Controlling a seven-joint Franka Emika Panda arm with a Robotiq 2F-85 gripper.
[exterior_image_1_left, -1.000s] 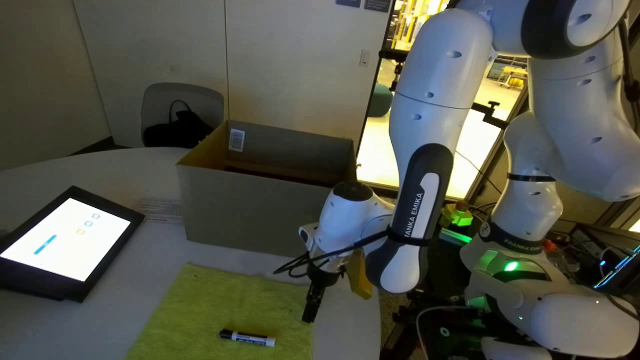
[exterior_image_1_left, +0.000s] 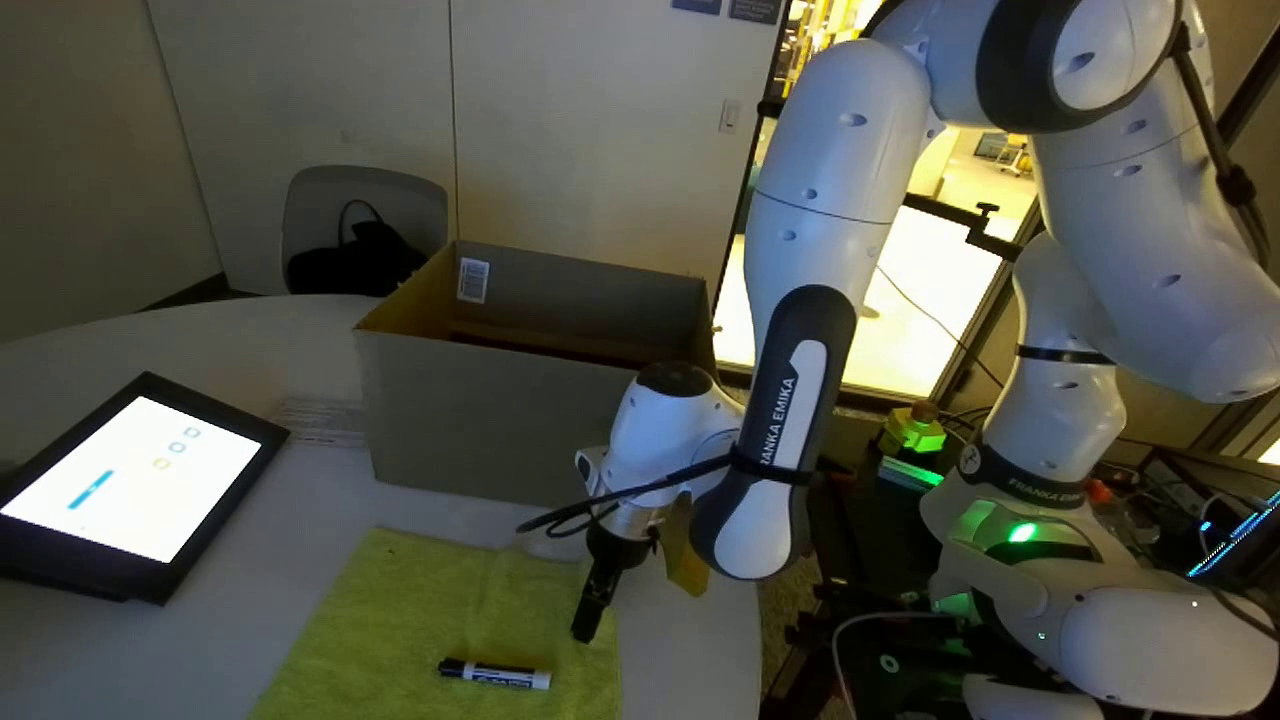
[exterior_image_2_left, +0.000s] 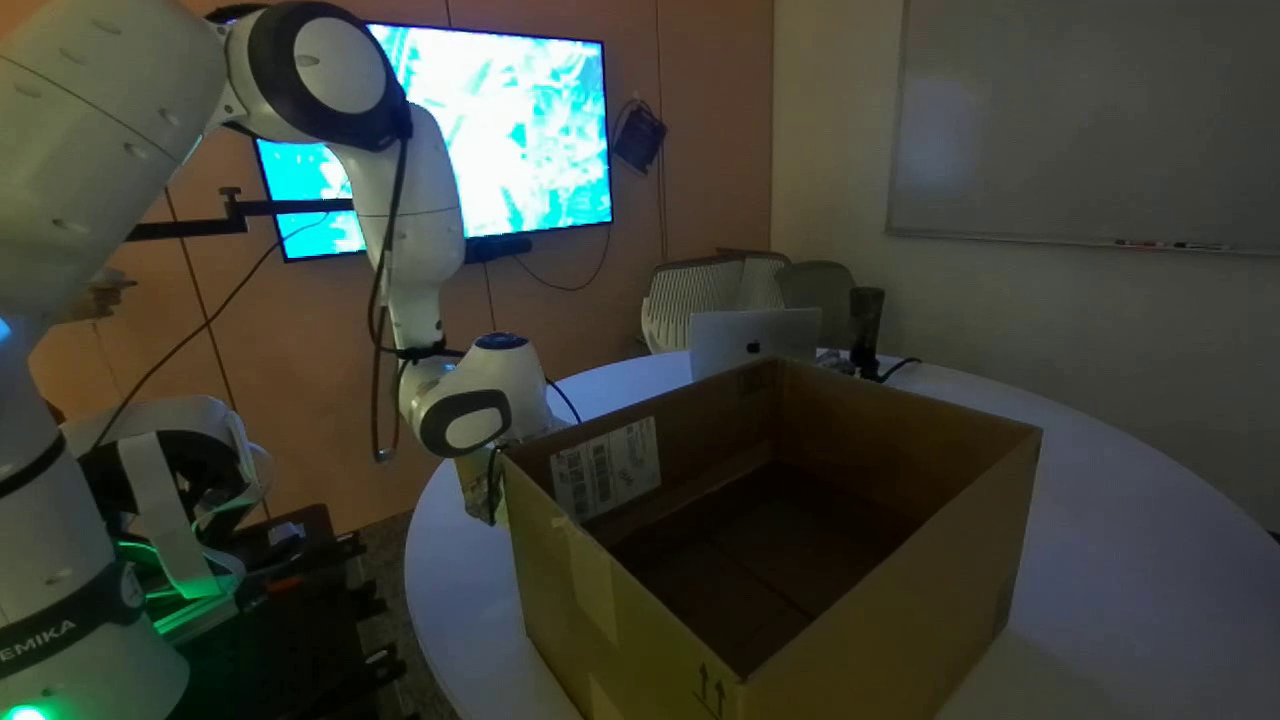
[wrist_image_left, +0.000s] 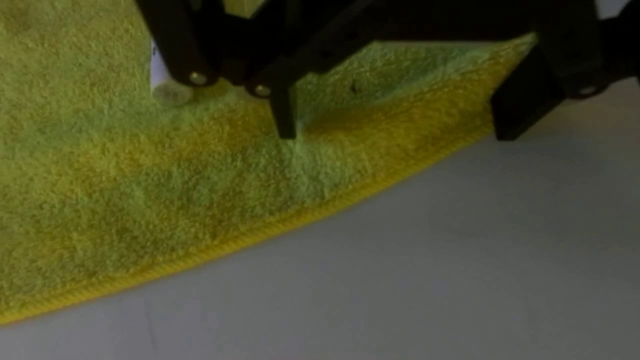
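Note:
On a yellow-green towel (exterior_image_1_left: 396, 612) lies a marker (exterior_image_1_left: 494, 674) with a black cap and a white barrel. My gripper (exterior_image_1_left: 585, 634) is over the towel's right edge, to the right of the marker and apart from it. In the wrist view the gripper stands open, its fingers wide apart with only towel and bare table beneath. The white end of the marker (wrist_image_left: 171, 90) shows at upper left there, outside the fingers and partly covered by the gripper's linkage. Exterior view 2 has the towel and marker hidden.
Behind the towel stands a large open cardboard box (exterior_image_1_left: 492, 420), its visible floor bare in exterior view 2. A lit tablet (exterior_image_1_left: 138, 480) rests at the table's left. A laptop (exterior_image_2_left: 756, 340) sits beyond the box. Bare table surrounds the towel.
The arm and gripper have shifted left in exterior view 1, bringing the gripper nearer the marker. Marker, towel and box have stayed where they were.

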